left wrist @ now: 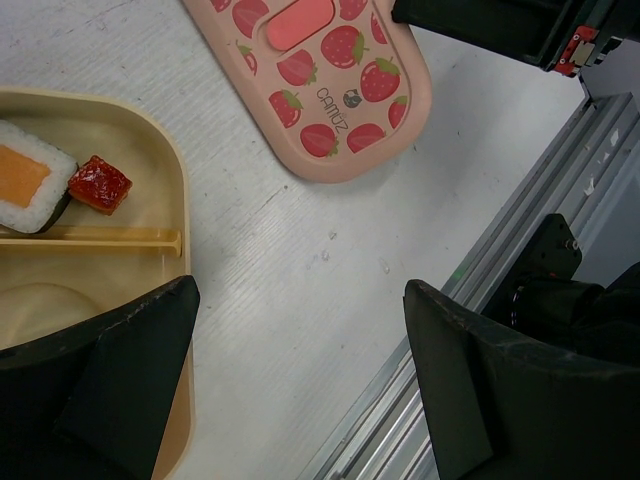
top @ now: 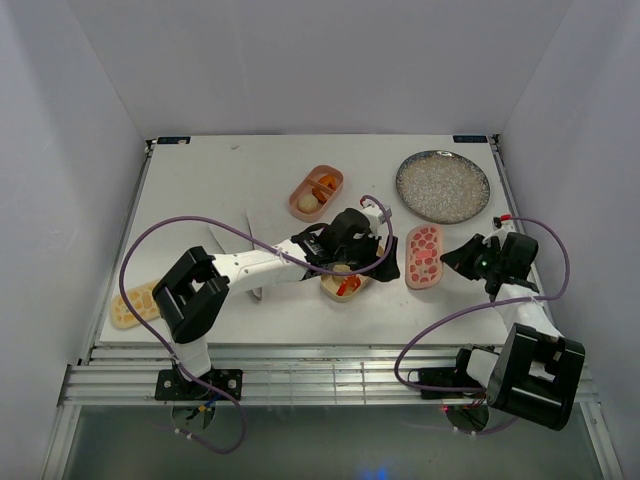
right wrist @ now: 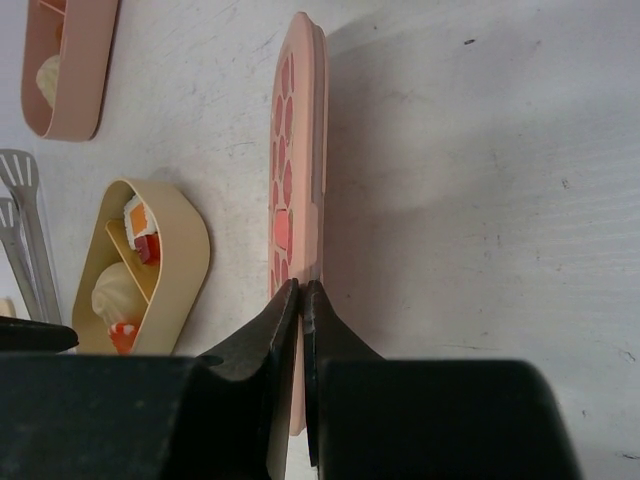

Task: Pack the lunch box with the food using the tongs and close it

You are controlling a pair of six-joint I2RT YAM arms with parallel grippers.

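A pink lid with strawberry prints (top: pixel 424 256) (left wrist: pixel 340 90) (right wrist: pixel 285 150) is held at its edge by my right gripper (top: pixel 452 258), which is shut on it. Left of the lid sits a cream lunch box (top: pixel 340 292) (left wrist: pixel 110 280) (right wrist: pixel 180 270) with sushi, a red piece and other food in compartments. My left gripper (top: pixel 382 258) stands open over the box's right side and the table beside it. A pink lunch box (top: pixel 300 190) (right wrist: pixel 85 90) with food stands behind.
A round metal tray (top: pixel 442 186) lies at the back right. Grey tongs (top: pixel 236 230) (right wrist: pixel 35 240) lie left of the cream box, partly under the left arm, and a yellow lid (top: pixel 130 304) lies at the far left.
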